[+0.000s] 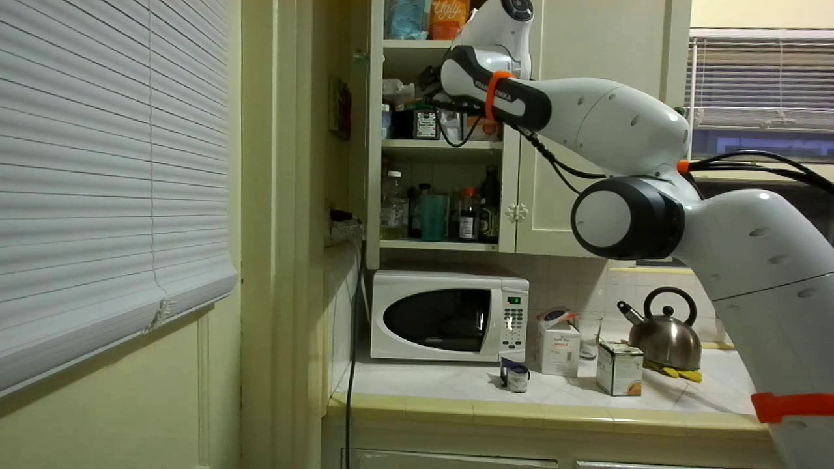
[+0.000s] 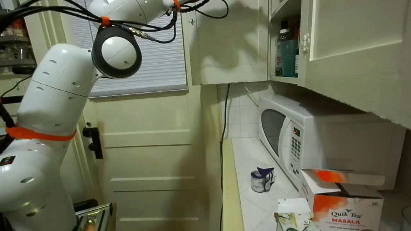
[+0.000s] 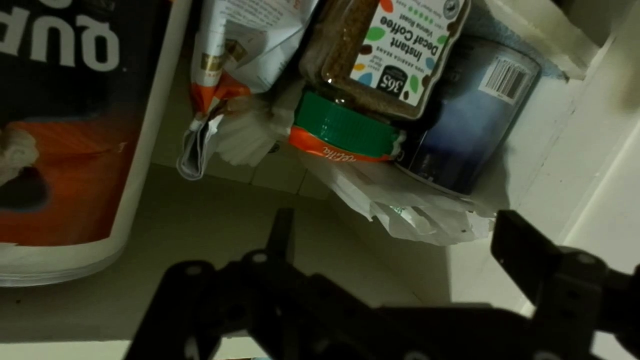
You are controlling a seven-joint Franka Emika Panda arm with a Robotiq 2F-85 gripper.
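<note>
My gripper is open at the cabinet's middle shelf, its black fingers [image 3: 280,234] wide apart in the wrist view. Nothing is held between them; bare shelf and wall show in part of the gap. Just beyond the fingertips are a jar of instant decaf coffee [image 3: 399,51] with a green lid [image 3: 342,123], and crumpled white plastic [image 3: 414,219]. A dark blue can [image 3: 474,114] leans beside the jar. To the left are a folded foil bag [image 3: 240,54] and a large black-and-orange tub [image 3: 66,150]. Exterior view 2 leaves the gripper out of frame.
Bottles and a teal cup [image 1: 434,217] fill the shelf below. Under the cabinet stands a white microwave [image 1: 449,316]. A small can [image 1: 516,378], tea boxes [image 1: 559,349] and a kettle [image 1: 666,336] occupy the counter. An open cabinet door [image 2: 358,50] hangs over the microwave.
</note>
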